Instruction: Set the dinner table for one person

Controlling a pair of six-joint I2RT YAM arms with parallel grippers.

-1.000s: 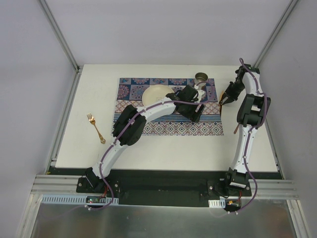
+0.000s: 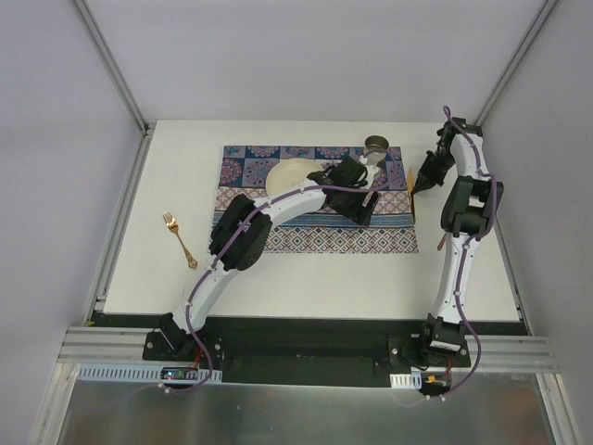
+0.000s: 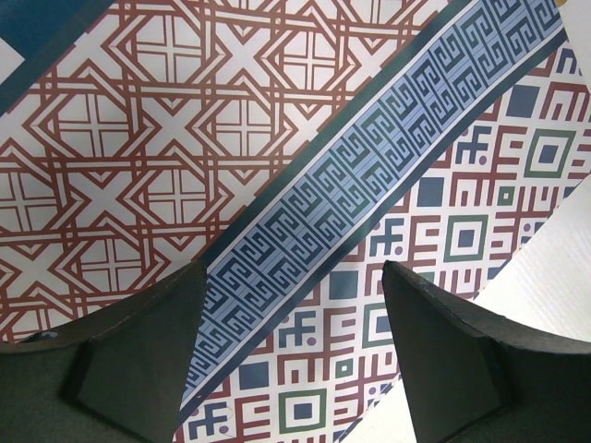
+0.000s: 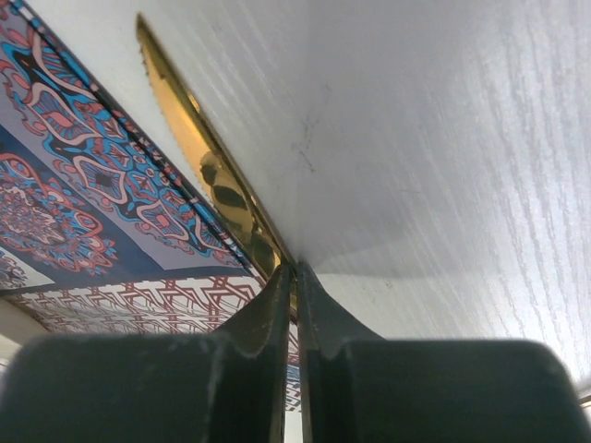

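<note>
A gold knife (image 4: 217,175) lies on the white table beside the right edge of the patterned placemat (image 2: 250,241). My right gripper is down on the knife's middle, fingertips meeting over it; whether the knife is between them I cannot tell. My left gripper hangs open over the placemat's patterned bands, nothing between its fingers. A cream plate (image 2: 287,173) sits on the placemat, partly hidden by my left arm. A gold fork (image 2: 181,239) lies on the table to the left.
A metal cup (image 2: 376,143) stands at the placemat's back right. Another thin utensil (image 2: 441,241) lies partly under my right arm. The table's left side and front strip are largely clear.
My right gripper has shifted slightly at the knife and more of the knife shows in the top view. The left arm has moved slightly toward the back and left.
</note>
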